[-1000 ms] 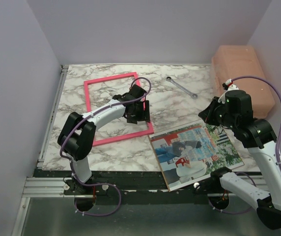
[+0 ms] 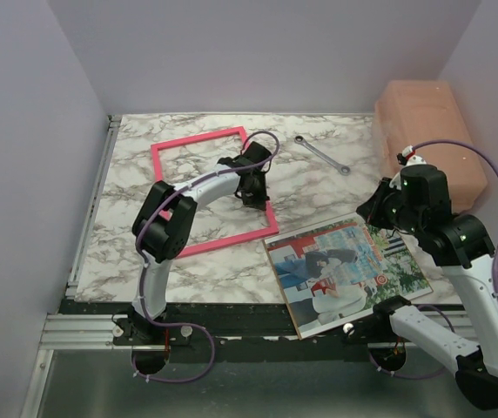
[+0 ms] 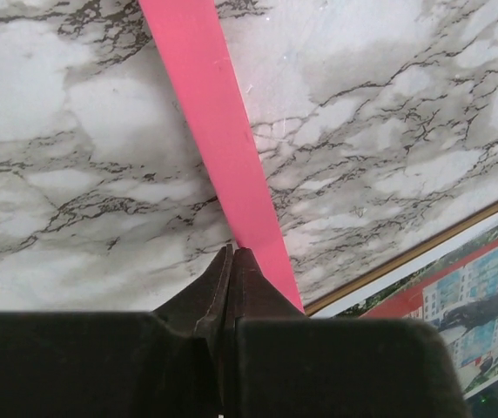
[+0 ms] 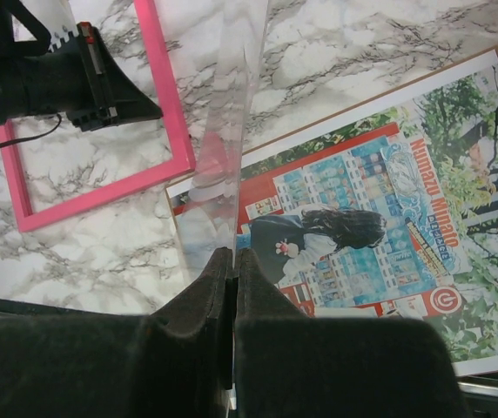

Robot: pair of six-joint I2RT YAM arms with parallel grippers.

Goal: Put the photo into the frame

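The pink photo frame (image 2: 197,138) lies flat on the marble-patterned surface, empty inside. My left gripper is shut with nothing between its fingers. Its tips are against the inner edge of the frame's right bar (image 3: 223,139), which stays outside them. From the right wrist view, the left gripper is beside that same bar. The large photo (image 2: 353,261) lies face up, just right of the frame's near right corner. Above it, my right gripper is shut on a thin clear sheet (image 4: 240,96), seen almost edge-on.
A metal wrench (image 2: 319,155) lies behind the photo. At the back right stands an orange-brown box (image 2: 423,131) near the wall. Bare marble shows between frame and wrench. The surface's front edge drops to a dark gap, and the photo reaches past it.
The left gripper's fingers have gone from open to shut. My left gripper missed the frame's right bar: its fingers came together beside it, not around it. The frame has shifted slightly right. The right arm has barely moved.
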